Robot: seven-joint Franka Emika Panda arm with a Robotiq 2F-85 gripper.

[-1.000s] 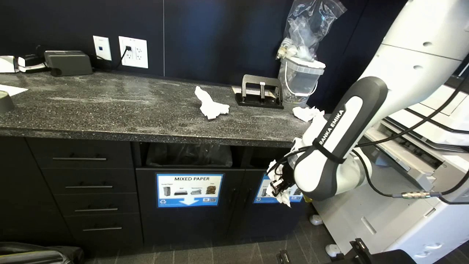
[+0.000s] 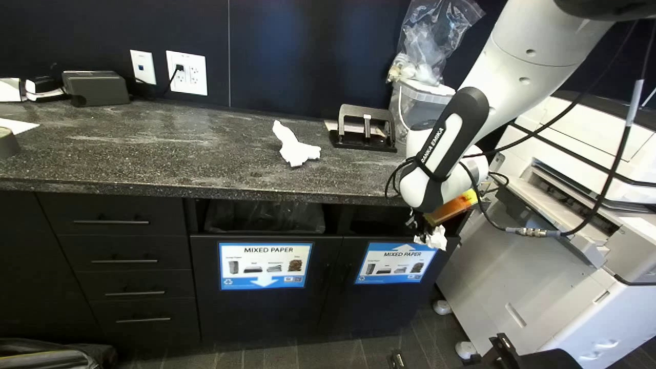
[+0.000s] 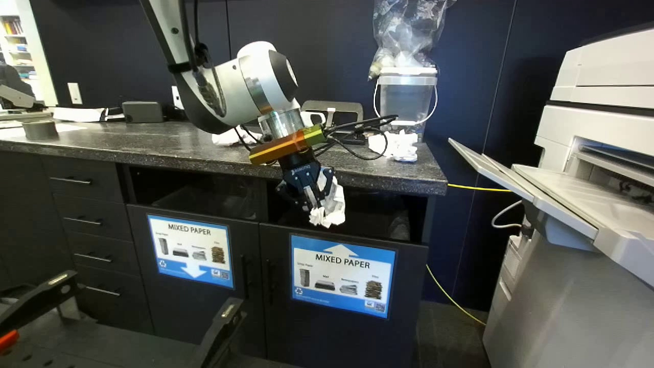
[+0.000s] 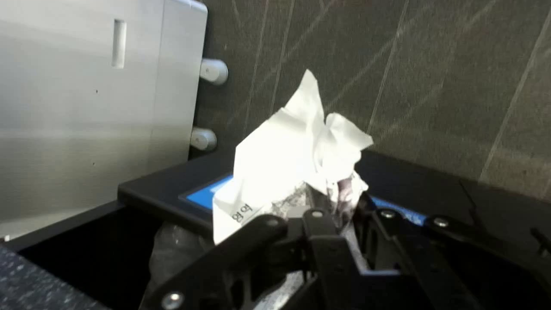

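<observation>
A crumpled white paper (image 4: 284,150) is pinched in my gripper (image 3: 316,205), whose fingers are shut on it. Dark printed characters show on one of its folds in the wrist view. In exterior view 2 the paper hangs in front of the right cabinet opening (image 3: 380,211), just above the door with the Mixed Paper sign (image 3: 343,273). A second crumpled paper (image 2: 295,146) lies on the counter (image 2: 203,144). Another crumpled paper (image 3: 395,146) rests near the counter's right end. Exterior view 1 has the gripper mostly hidden behind the wrist of the arm.
The left opening holds a dark bag liner (image 2: 264,216). On the counter stand a hole punch (image 2: 364,129) and a clear bucket (image 3: 406,95) with a plastic bag on top. A printer (image 2: 553,203) stands close on the right. The counter's middle is largely clear.
The arm has swung up and back toward the cabinet. The held paper, lower and farther left before, is now higher and to the right in exterior view 1.
</observation>
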